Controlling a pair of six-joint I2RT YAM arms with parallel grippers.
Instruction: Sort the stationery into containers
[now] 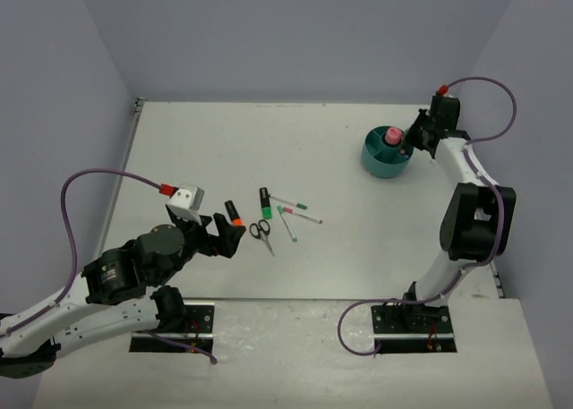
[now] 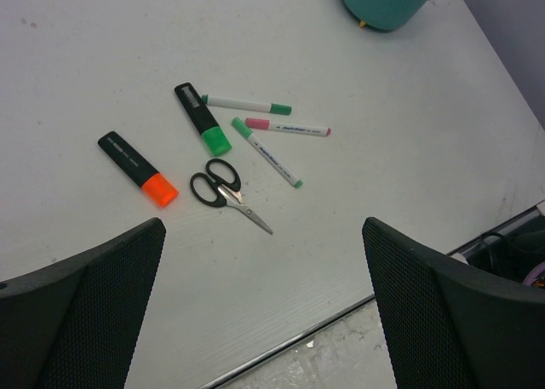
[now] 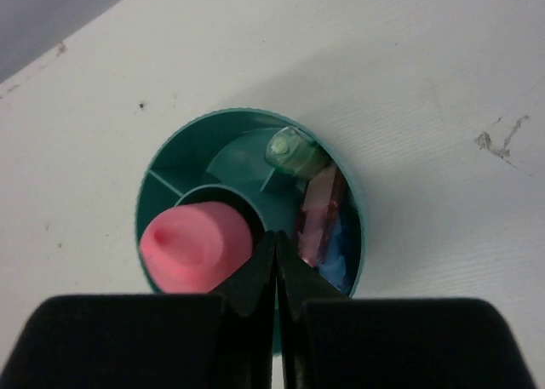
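Observation:
In the top view a teal divided container point(image 1: 384, 169) stands at the back right. In the right wrist view, a pink object point(image 3: 197, 246) fills its round inner compartment; a clear-greenish item point(image 3: 295, 152), a reddish item point(image 3: 319, 214) and something blue lie in a side compartment. My right gripper is over the container, shut, with nothing visible between its fingers. On the table lie an orange-capped highlighter point(image 2: 138, 169), a green-capped one point(image 2: 203, 119), black-handled scissors point(image 2: 228, 195), two green-capped pens point(image 2: 247, 105) and a pink-capped pen point(image 2: 288, 127). My left gripper hangs open and empty nearby.
The white table point(image 1: 251, 149) is bare behind the stationery and between it and the container. The front table edge point(image 2: 289, 345) runs below the scissors. Side walls point(image 1: 519, 114) stand close by the right arm.

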